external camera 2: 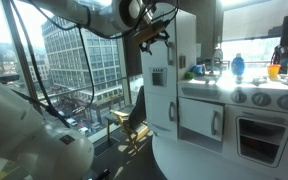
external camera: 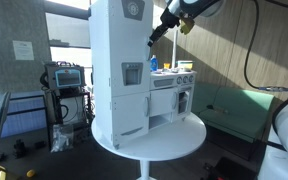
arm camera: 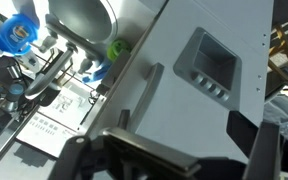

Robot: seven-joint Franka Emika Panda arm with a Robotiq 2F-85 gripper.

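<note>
A white toy fridge (external camera: 122, 90) stands on a round white table (external camera: 169, 143), with a grey dispenser recess (arm camera: 216, 68) in its front. In the wrist view a long door handle (arm camera: 147, 96) runs along the fridge front. My gripper (external camera: 164, 32) hangs high beside the fridge's upper door, pointing down toward it. Its fingers look spread in the exterior views, with nothing seen between them. In exterior view 2 the gripper (external camera 2: 156, 36) is close to the upper door; whether it touches cannot be told.
A white toy kitchen unit (external camera 2: 242, 122) adjoins the fridge. On its top are a blue bottle (external camera 2: 237, 65), a yellow cup (external camera 2: 274, 72) and other small items. A green bench (external camera: 234, 110) lies behind. The front of the round table is bare.
</note>
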